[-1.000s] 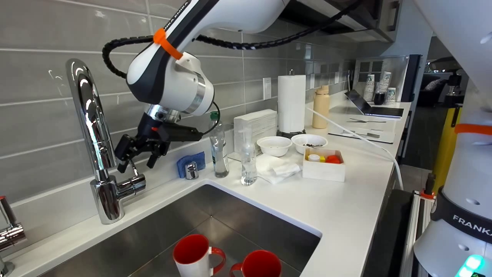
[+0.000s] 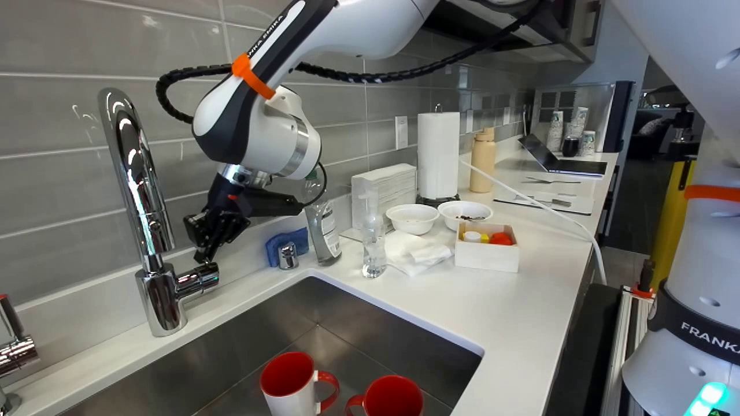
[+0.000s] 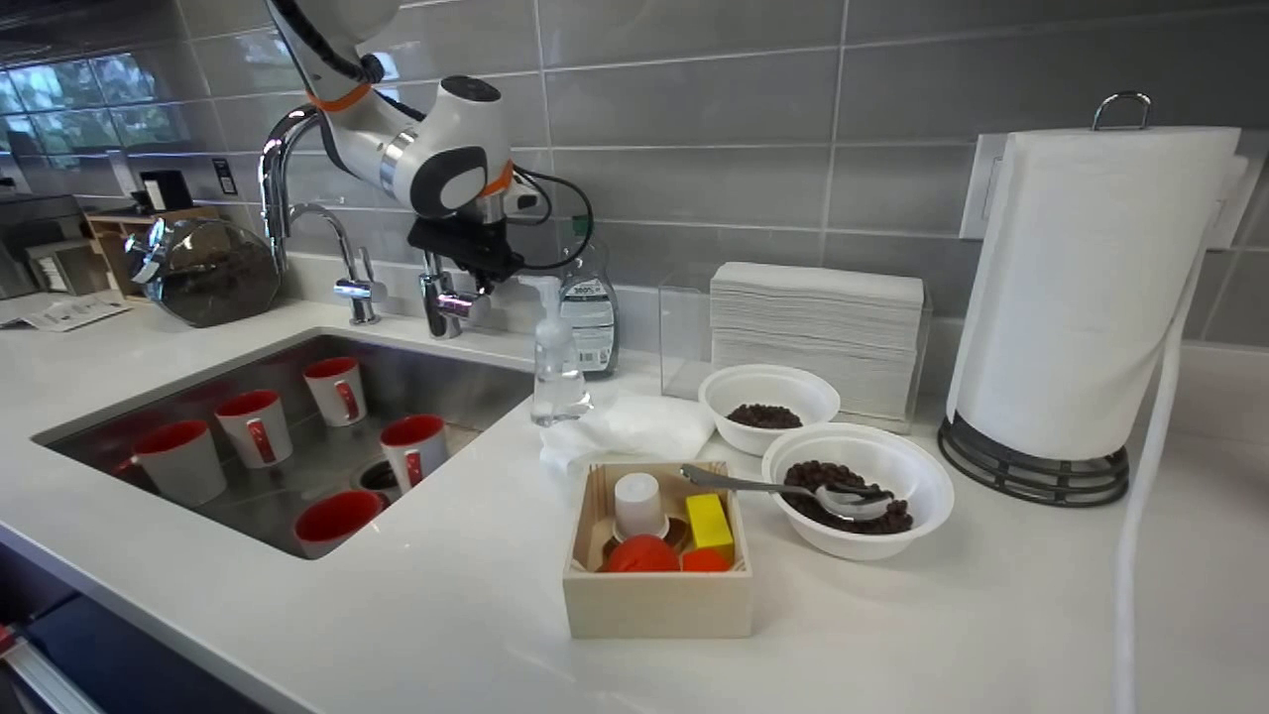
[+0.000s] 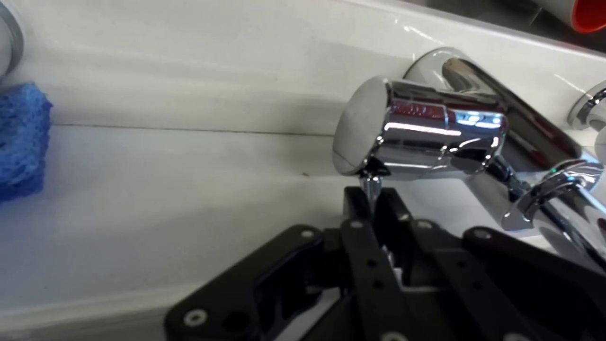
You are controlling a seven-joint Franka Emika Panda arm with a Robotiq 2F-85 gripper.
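Note:
Behind the sink stands a chrome faucet (image 2: pixel 161 305) with a tall curved spout. From the end of its side barrel (image 4: pixel 437 128) a thin lever (image 4: pixel 372 184) sticks out, and my gripper is shut on it. The black fingers (image 4: pixel 355 205) lie on either side of the lever, close to the barrel; most of its length is hidden between them. In the first exterior view my gripper (image 2: pixel 202 257) points down just above the barrel. The second exterior view has the gripper (image 3: pixel 485 290) in front of the tiled wall, beside the barrel.
Several red-and-white mugs (image 3: pixel 254 428) stand in the sink (image 2: pixel 229 367). A blue sponge (image 4: pixel 22 142), a soap bottle (image 2: pixel 324 229) and a clear pump bottle (image 2: pixel 373 242) are right of the faucet. On the counter farther right are a small box (image 3: pixel 660 607) and two white bowls.
The gripper's fingers were spread around the lever and have closed on it. My hand has come slightly lower. The soap bottle has shifted or turned a little.

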